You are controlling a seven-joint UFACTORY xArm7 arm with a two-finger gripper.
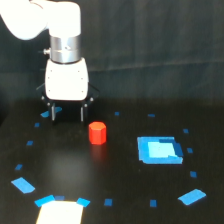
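Observation:
A small red block [97, 133] rests on the dark table a little left of the middle. My gripper [68, 113] hangs up and to the left of it in the camera view. Its two dark fingers are spread apart, and nothing shows between them. The gap between the gripper and the block in depth is hard to judge. To the right lies a blue square [146, 153] with a white patch [161, 150] in its middle; whether it is a shallow tray or flat is unclear.
A white object [60, 212] is cut off by the bottom edge at the left. Several blue tape marks dot the table, among them a strip [192, 197] at lower right. Between the red block and the blue square the table is bare.

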